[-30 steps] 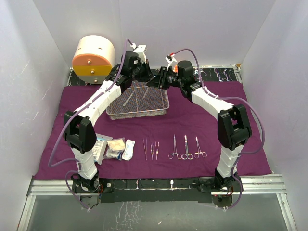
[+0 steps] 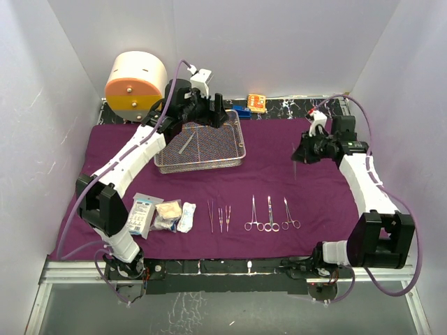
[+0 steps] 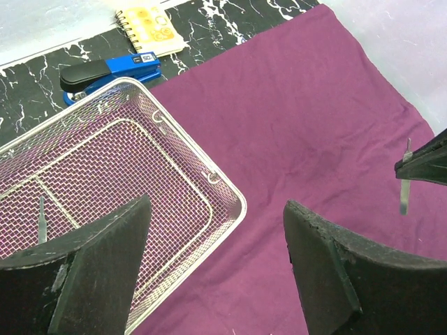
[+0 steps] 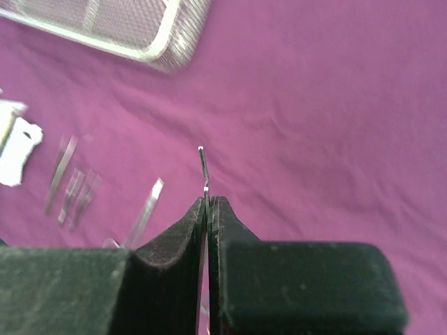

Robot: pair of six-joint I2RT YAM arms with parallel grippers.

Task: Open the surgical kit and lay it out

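Observation:
My right gripper (image 2: 302, 150) is shut on a slim metal scalpel (image 3: 406, 183), held over bare cloth right of the basket. Part of this scalpel shows above the fingers in the right wrist view. Over the wire basket (image 2: 241, 150) hangs my left gripper (image 2: 219, 109), open and empty. Another scalpel (image 2: 186, 142) lies in the basket. Along the front of the cloth lie a row of tweezer-like slim tools (image 2: 211, 216), a clamp (image 2: 254, 215), scissors (image 2: 270, 215) and a second clamp (image 2: 288, 215).
Packaged supplies (image 2: 143, 213) and a white pad (image 2: 186, 217) lie at front left. Behind the basket are a blue stapler (image 3: 119, 72) and a yellow notebook (image 3: 152, 31). An orange-and-white drum (image 2: 135, 84) stands at back left. Purple cloth (image 2: 269, 174) is bare between basket and tools.
A second ago both grippers met over the basket, the left one shut. Since then the right gripper has swung away rightward carrying the scalpel.

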